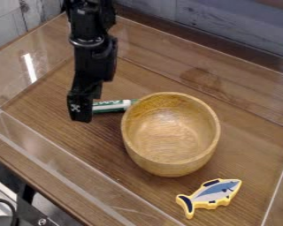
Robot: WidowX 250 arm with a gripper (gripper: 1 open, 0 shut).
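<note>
The black robot arm hangs down from the top left, its open gripper (81,109) low over the table at the left end of a white-and-green tube (112,105). The tube lies just left of a large wooden bowl (170,132), its left part partly hidden by the gripper. A toy fish (210,195), blue and white with a yellow edge, lies at the front right.
The wooden table (226,71) is clear behind the bowl and at the back right. A light wall or rim runs along the top left, and a black cable lies at the bottom left corner.
</note>
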